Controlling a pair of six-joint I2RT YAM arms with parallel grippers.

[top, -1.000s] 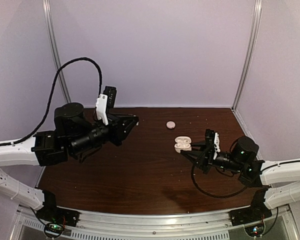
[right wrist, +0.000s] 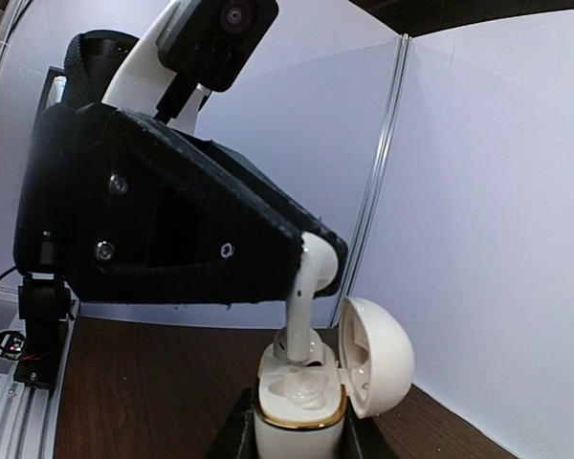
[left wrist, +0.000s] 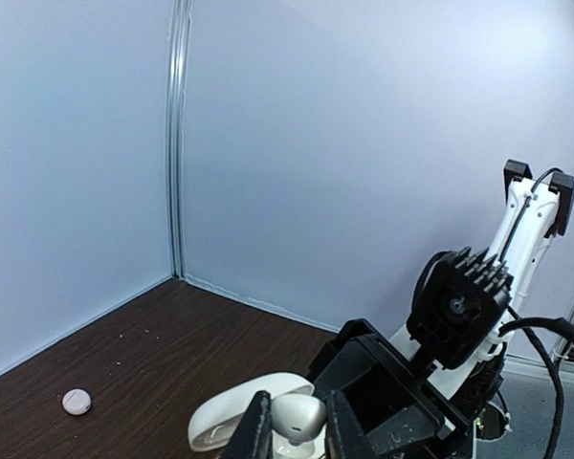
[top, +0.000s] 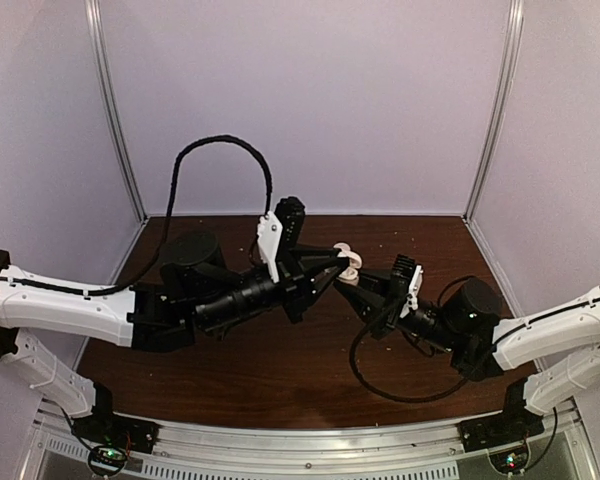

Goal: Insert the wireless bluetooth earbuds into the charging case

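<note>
In the right wrist view, the white charging case [right wrist: 299,409] with a gold rim stands upright, its lid [right wrist: 381,359] open to the right. My right gripper is shut on the case body. A white earbud [right wrist: 309,277] is pinched in my left gripper, stem pointing down. The stem's lower end meets the far well of the case; how deep it sits cannot be made out. From the left wrist view, the earbud's rounded head [left wrist: 298,417] shows between the fingers, in front of the open lid [left wrist: 239,409].
On the table at the back lies a small round pinkish-white object [left wrist: 77,402], partly hidden by the left gripper from above. The brown tabletop [top: 280,380] is otherwise bare. Both arms meet closely above its middle, with cables looping around them.
My left gripper has travelled right with the earbud, up to the case. Held in my right gripper, the case has shifted left and up.
</note>
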